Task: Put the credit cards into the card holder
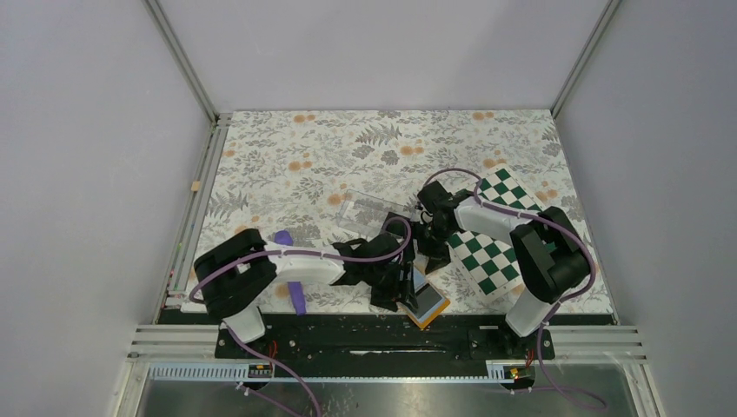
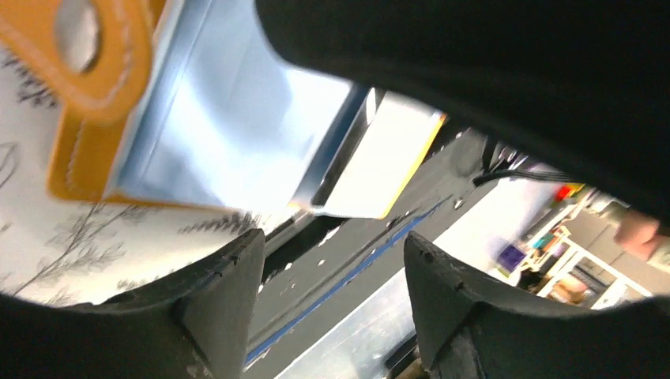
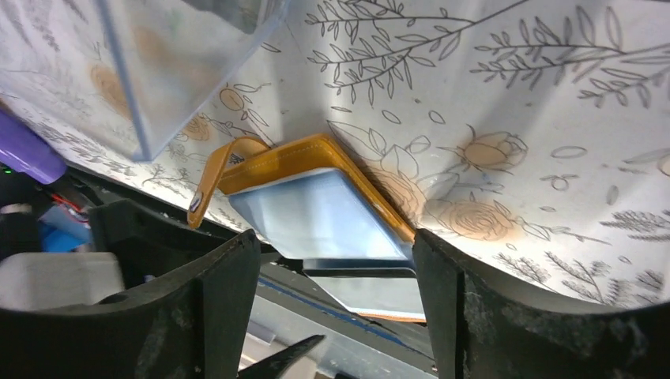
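Note:
The tan card holder (image 3: 317, 152) lies open at the table's front edge, tilted and partly over the edge, with light-blue panels and a dark strip (image 2: 237, 118); whether cards are in it I cannot tell. My left gripper is part open beside it at the front edge, nothing visible between its fingertips. My right gripper stands open above the holder, a little behind and right of my left one in the top view, with nothing held.
A clear acrylic box (image 1: 361, 208) with a dark item lies behind the grippers. A purple object (image 1: 296, 297) is at left, a green checkered board (image 1: 495, 269) at right. The back of the table is clear.

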